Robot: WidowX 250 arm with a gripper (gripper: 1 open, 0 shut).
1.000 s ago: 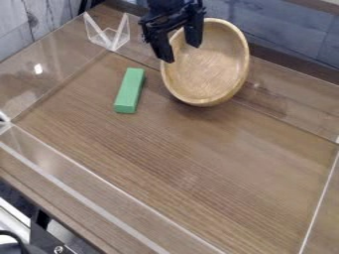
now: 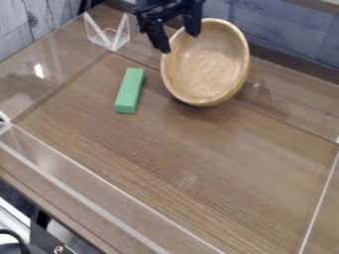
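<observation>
My dark gripper (image 2: 172,38) hangs at the top centre of the camera view, open, over the upper left rim of a large pale wooden bowl (image 2: 204,69). A green block (image 2: 130,90) lies on the wooden table to the left of the bowl, apart from it. I cannot tell whether the fingers touch the bowl.
The table (image 2: 169,179) is clear across the front and right. A white wire or clear plastic object (image 2: 109,30) stands at the back left, with dark space beyond the table's left edge.
My gripper has moved up and to the left, toward the back of the table. The bowl and green block look unmoved.
</observation>
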